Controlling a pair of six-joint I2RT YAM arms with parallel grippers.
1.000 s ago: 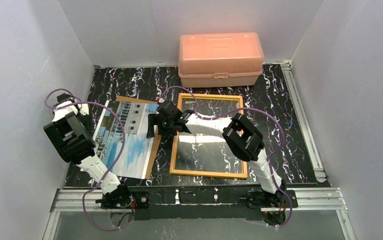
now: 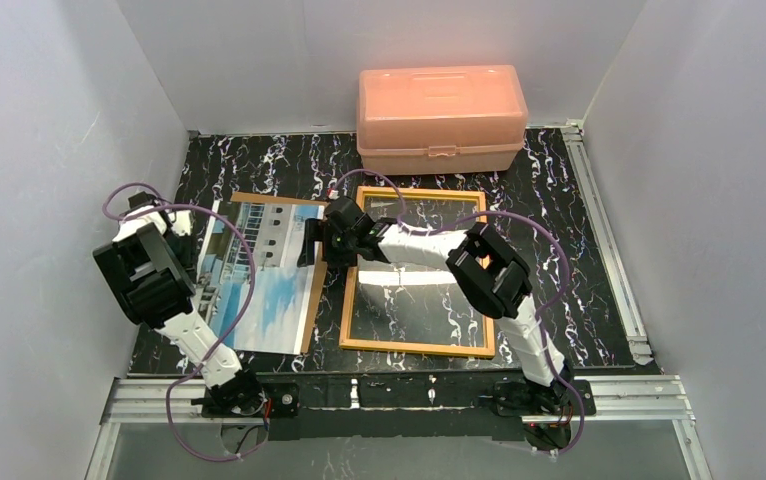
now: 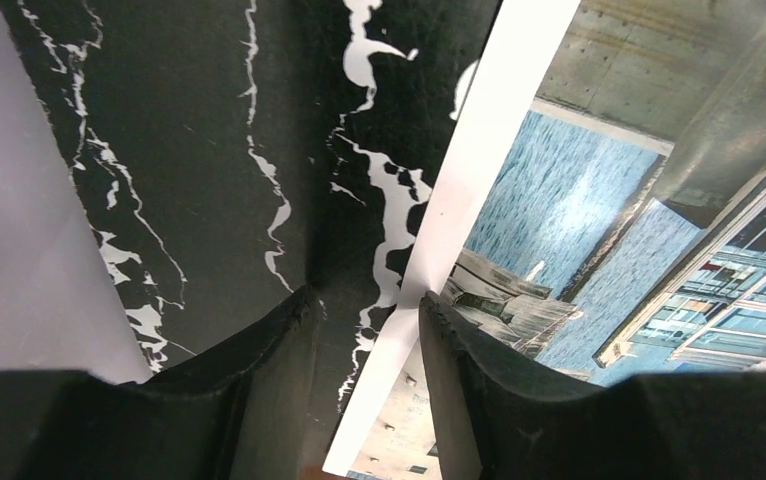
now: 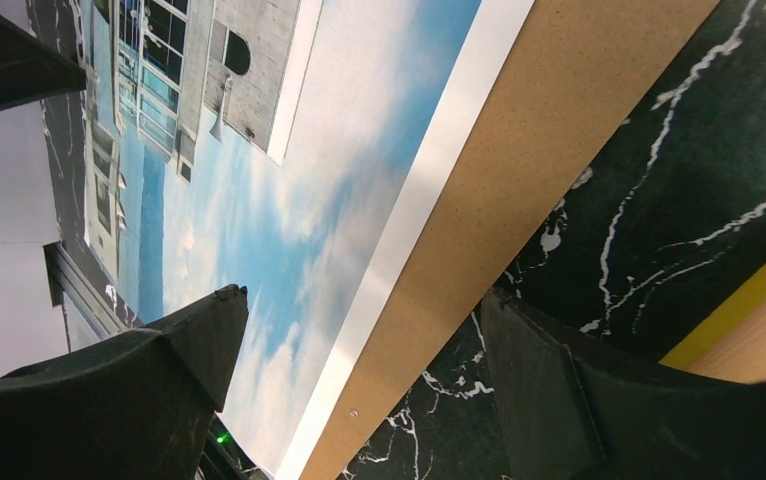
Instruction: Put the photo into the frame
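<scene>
The photo (image 2: 284,285) lies flat at the left of the table on a brown backing board (image 2: 311,310), which shows along the right and far edges. Part open, my left gripper is at the photo's left edge; one fingertip overlaps the white border (image 3: 459,190) and the other is over bare table, with nothing gripped. My right gripper stands open above the right edge, its fingers either side of the photo's white border and the board (image 4: 499,190), neither clamped. The empty yellow wooden frame (image 2: 419,349) lies right of the photo, partly hidden beneath the right arm.
A closed orange box (image 2: 442,120) stands at the back, just behind the frame. Dark marbled table (image 2: 559,270) is bare to the right of the frame. A grey wall (image 3: 39,220) rises close beside my left gripper.
The photo and the near end of its backing have shifted a little to the right. Both grippers have also moved slightly right, the left one with the photo's left edge.
</scene>
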